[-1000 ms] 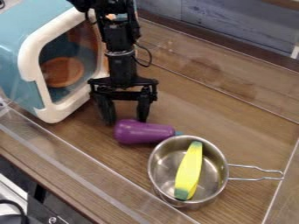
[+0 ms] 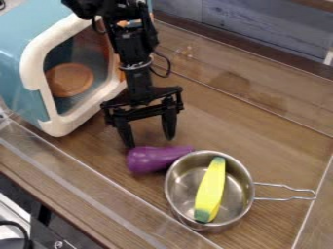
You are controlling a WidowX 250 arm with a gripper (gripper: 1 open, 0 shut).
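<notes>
My black gripper [image 2: 146,124] hangs open in the upper middle, its fingers pointing down just above and behind a purple toy eggplant [image 2: 154,160], with nothing between them. The eggplant lies on the wooden counter, its right end next to a steel pot [image 2: 185,186]. Inside the pot is a yellow elongated toy [image 2: 209,186] with a green end, and the pot's wire handle points right.
A blue and white toy appliance [image 2: 61,122] with an open front and a brown round piece inside stands at the left. The counter [image 2: 260,136] is bare to the right, up to a grey back wall.
The gripper has moved slightly right and toward the front. The eggplant looks slightly shifted; the pot and yellow toy are unchanged.
</notes>
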